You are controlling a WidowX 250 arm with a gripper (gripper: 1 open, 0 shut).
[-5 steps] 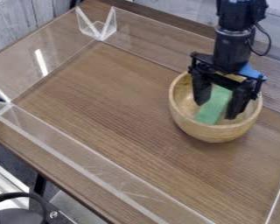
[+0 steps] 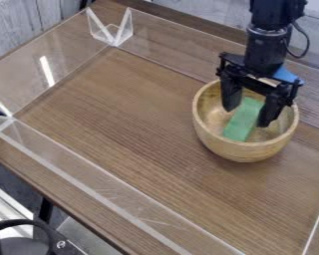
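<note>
The black robot gripper (image 2: pixel 250 90) reaches down from the top right over a round tan bowl (image 2: pixel 242 149) on the wooden table. Its two fingers stand apart at the bowl's back rim and inside it. A light green object (image 2: pixel 243 120) lies in the bowl between and below the fingers; whether either finger touches it I cannot tell.
The wooden table (image 2: pixel 109 120) is largely clear to the left and front. A clear plastic V-shaped piece (image 2: pixel 111 28) stands at the back left. Something blue (image 2: pixel 290 79) is behind the gripper. Dark cables lie at the bottom left corner.
The gripper has shifted slightly over the bowl, and its fingers sit a little differently around the green object. The bowl has stayed about in place.
</note>
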